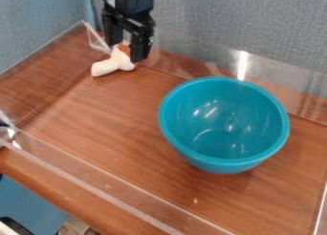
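My black gripper (126,37) hangs open at the back left, its fingers pointing down just over a small pale toy (110,65) with an orange-red part at its upper end, lying on the wooden surface. The gripper hides part of the toy's top; whether they touch I cannot tell. A large teal bowl (224,129) sits on the right.
The wooden surface (115,134) is clear in the middle and front left. Grey walls (243,29) bound the back and left, with clear strips along the edges.
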